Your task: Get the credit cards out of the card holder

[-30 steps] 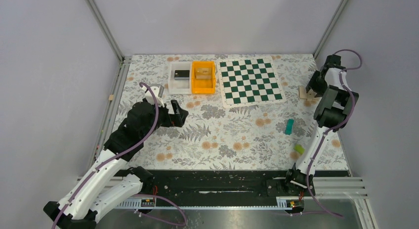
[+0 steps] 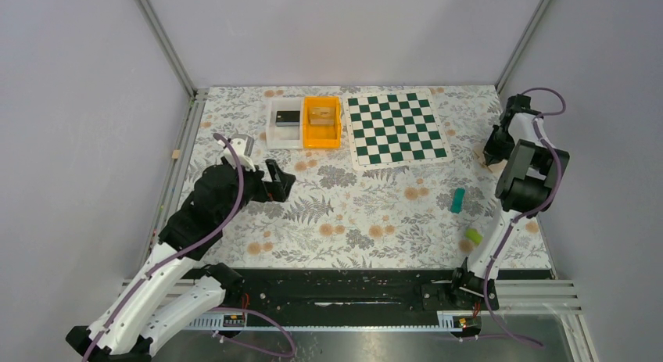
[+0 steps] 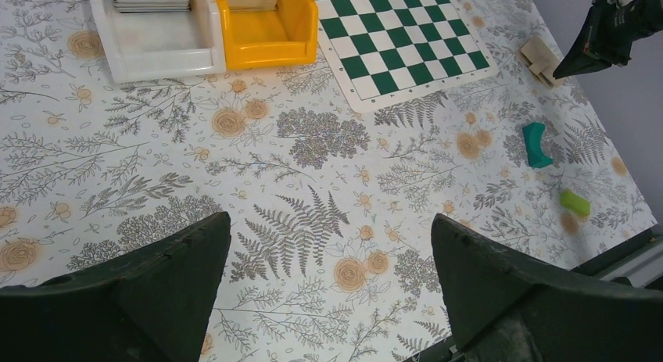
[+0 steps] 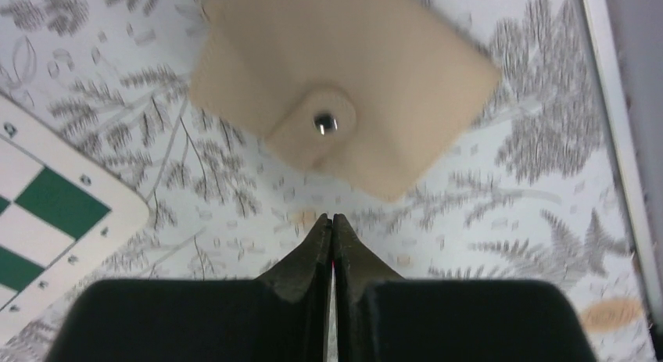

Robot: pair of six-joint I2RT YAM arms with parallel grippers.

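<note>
A beige card holder with a snap lies on the table at the right, beside the chessboard. My right gripper is just over its lower edge in the right wrist view, fingertips together; I cannot see anything between them. My left gripper stands open over the left part of the table, with nothing between its fingers. No cards show at the holder.
A white bin with dark VIP cards and an orange bin stand at the back. The chessboard lies right of them. A teal piece and a green piece lie nearer. The middle is clear.
My right gripper has shifted slightly toward the front and left over the holder. My left arm has moved very slightly.
</note>
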